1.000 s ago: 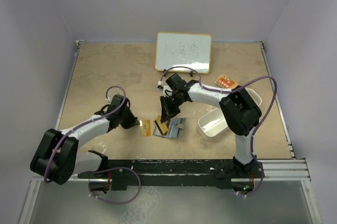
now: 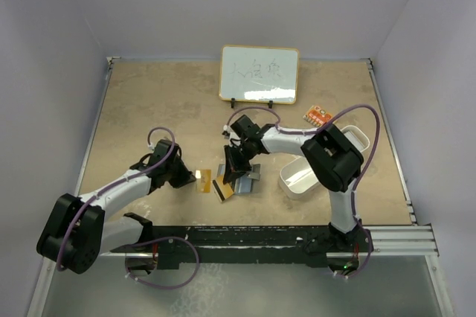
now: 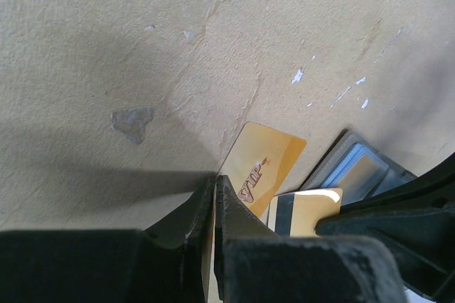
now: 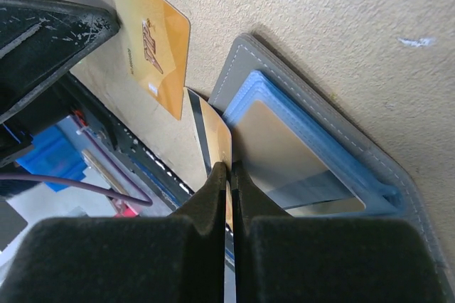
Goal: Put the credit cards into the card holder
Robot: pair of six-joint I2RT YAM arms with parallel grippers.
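A gold card with a black stripe (image 4: 213, 129) is pinched at its edge in my right gripper, which is shut on it. It is tilted at the left edge of the grey-blue card holder (image 4: 284, 150), outside the clear pocket. From above, the holder (image 2: 244, 186) lies partly under the right arm. A second gold card with lettering (image 3: 263, 157) rests flat on the table, left of the striped one. My left gripper is shut with its tips at this card's left edge; whether the edge is between them is unclear.
A whiteboard (image 2: 259, 74) stands at the back. To the right are a white container (image 2: 297, 189) and an orange packet (image 2: 317, 115). The table's back left is clear.
My right gripper has moved left and toward the front with the striped card, from over the holder to its left edge. The left gripper has shifted only slightly.
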